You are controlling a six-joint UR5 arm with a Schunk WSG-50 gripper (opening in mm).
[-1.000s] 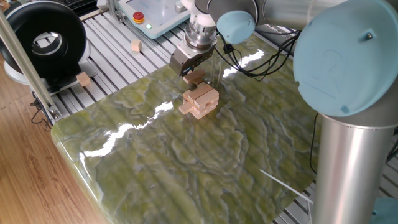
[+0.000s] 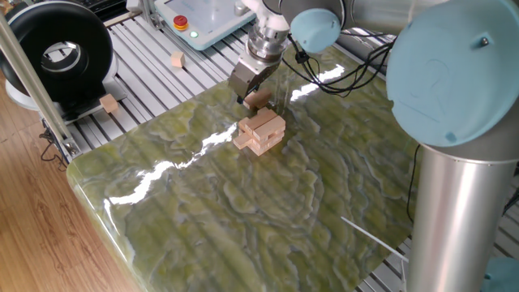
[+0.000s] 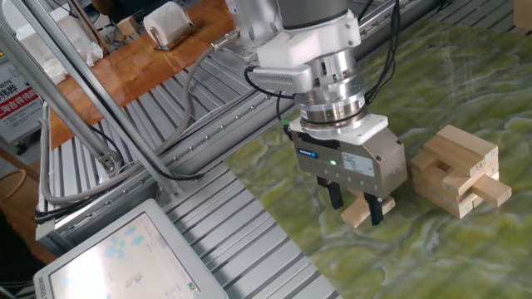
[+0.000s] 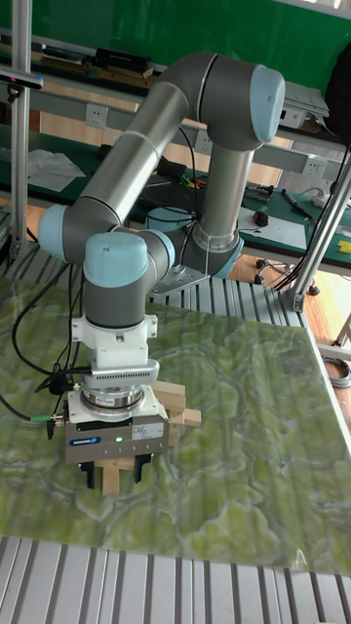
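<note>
Above the green marbled surface, my gripper [image 3: 355, 207] points down with its two black fingers [image 3: 375, 211] spread apart. A loose wooden block [image 3: 356, 213] shows low between and behind the fingers in exterior view 2; I see no clear grip on it. In exterior view 3 the block [image 4: 111, 479] appears between the fingers with space at its sides. Close by stands a short stack of wooden blocks [image 2: 263, 135], with one block [image 3: 492, 190] sticking out of its side. The gripper body partly hides the stack in exterior view 3.
Single wooden blocks [image 2: 178, 59] lie on the slatted metal table, away from the stack. A tablet-like panel [image 3: 129, 257] with a red button [image 2: 181, 22] rests at the table's side. Much of the green surface [image 2: 203, 219] is bare.
In exterior view 1 my gripper has shifted slightly to the right and down. The loose block beside the stack has turned and moved a little right; the stack looks unchanged.
</note>
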